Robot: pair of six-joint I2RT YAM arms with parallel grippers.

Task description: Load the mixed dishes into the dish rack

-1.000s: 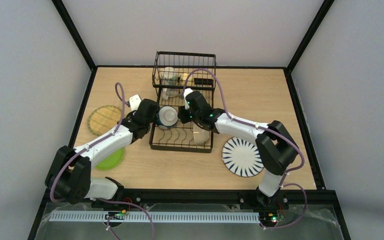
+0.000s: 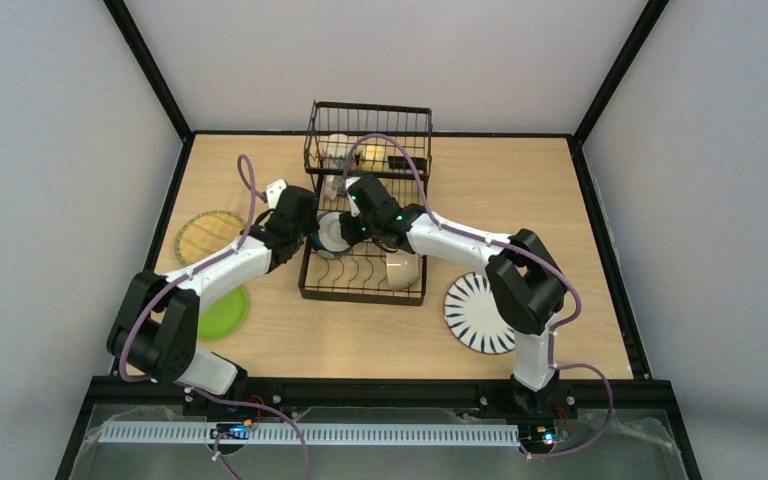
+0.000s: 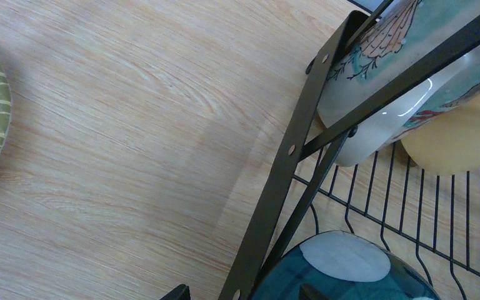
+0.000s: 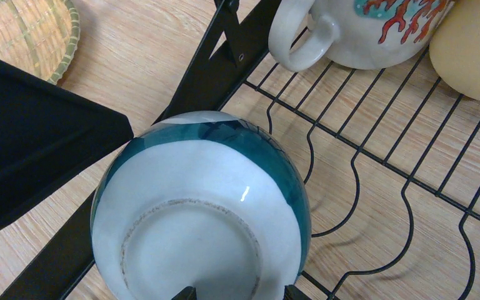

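A teal and white bowl [image 2: 331, 232] [image 4: 194, 181] leans at the left side of the black dish rack [image 2: 360, 298], its white base facing up toward the right arm. At its left edge is my left gripper, fingers open, with the rack's side bar and the edge of the bowl [image 3: 350, 265] showing between its fingertips. My right gripper is over the bowl's base, its fingertips apart; whether they touch the bowl cannot be seen. A white mug [image 2: 402, 270] lies in the front right of the rack.
On the lower tier, behind the bowl, sit a patterned cup [image 3: 381, 81] and a yellow cup [image 3: 459, 134]. A blue-striped plate [image 2: 475, 315] lies at right, a green plate [image 2: 223, 315] at left beside a woven basket [image 2: 205, 240]. The table right of the rack is clear except for the blue-striped plate.
My right gripper has moved left, from beside the bowl to over part of it. The left arm has shifted slightly, its gripper a little farther back. The bowl stays about where it was.
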